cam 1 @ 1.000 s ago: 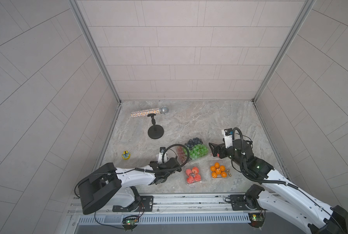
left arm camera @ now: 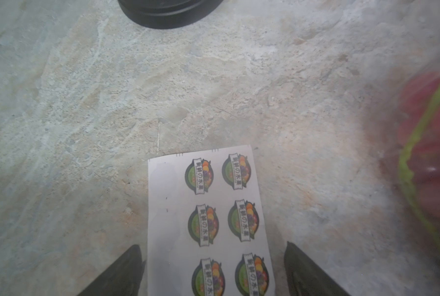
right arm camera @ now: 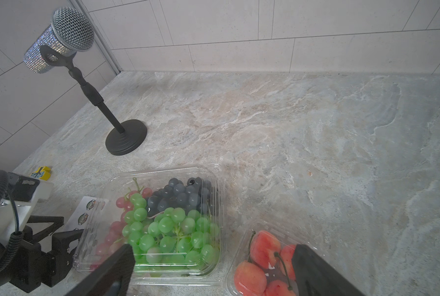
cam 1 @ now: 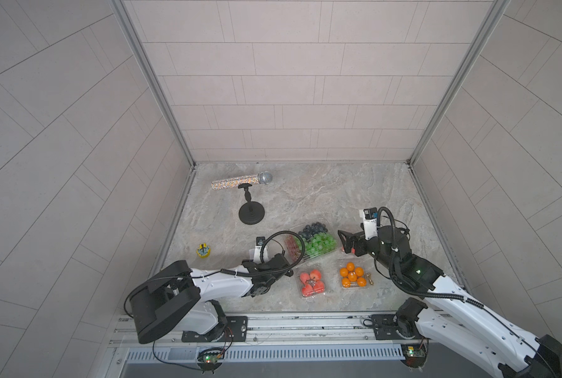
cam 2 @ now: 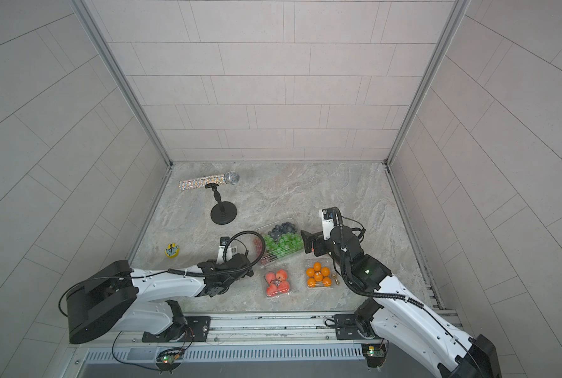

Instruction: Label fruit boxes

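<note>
In the left wrist view a white sticker sheet (left arm camera: 173, 246) with round fruit logos lies on the table. My left gripper is over it, its fingers apart on either side of the sheet's width. The clear grape box (right arm camera: 173, 231) holds green, red and dark grapes. To its right in the right wrist view is a clear box of red fruit (right arm camera: 266, 266). My right gripper is open above these boxes, nothing between its fingers. Nearer the front edge are another red fruit box (cam 1: 311, 283) and an orange box (cam 1: 352, 276).
A microphone (right arm camera: 72, 29) on a black stand (right arm camera: 126, 137) occupies the back left. A small yellow round item (cam 1: 203, 250) lies at the left. Bare table extends across the back middle and right.
The left arm has shifted slightly. The right arm and the boxes look unmoved.
</note>
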